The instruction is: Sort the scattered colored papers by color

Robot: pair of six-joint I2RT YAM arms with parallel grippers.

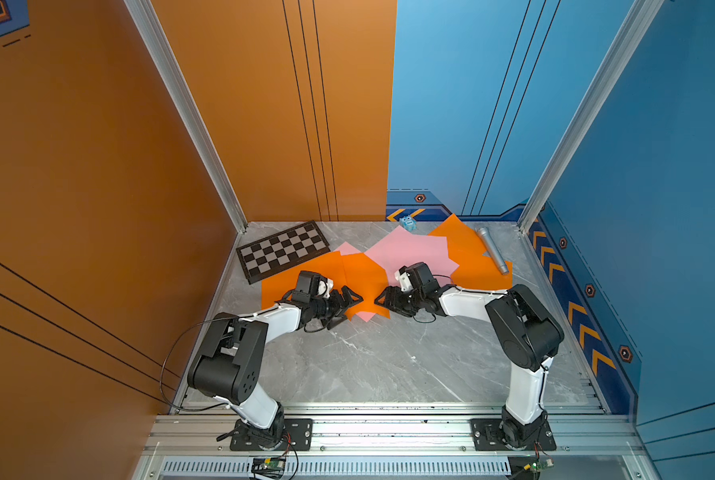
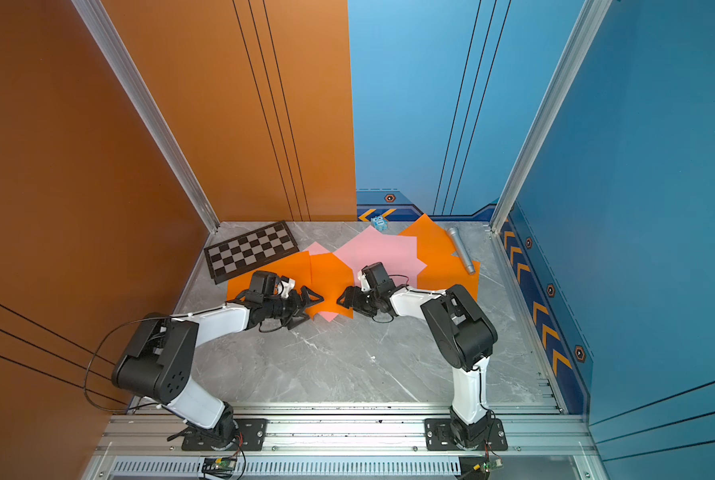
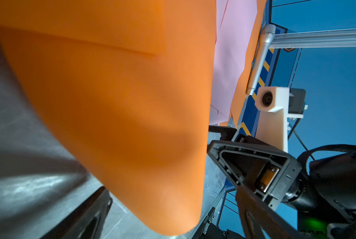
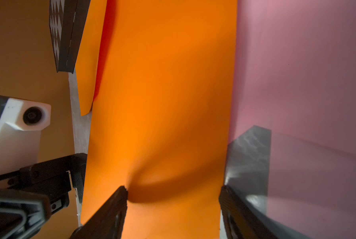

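Orange and pink sheets overlap across the back half of the table. One orange sheet lies at left, another orange sheet is in the middle, and more orange paper is at right. Pink paper spreads between the middle and right orange areas, and a pink corner peeks out below. My left gripper is open at the middle orange sheet's near end, which spans the gap unpinched. Facing it, my right gripper stands open over that same sheet, one fingertip by its edge with the pink.
A checkerboard lies at the back left, and a silver microphone rests on the right orange paper. A small blue object sits at the back wall. The grey table front is bare. Both grippers are close together.
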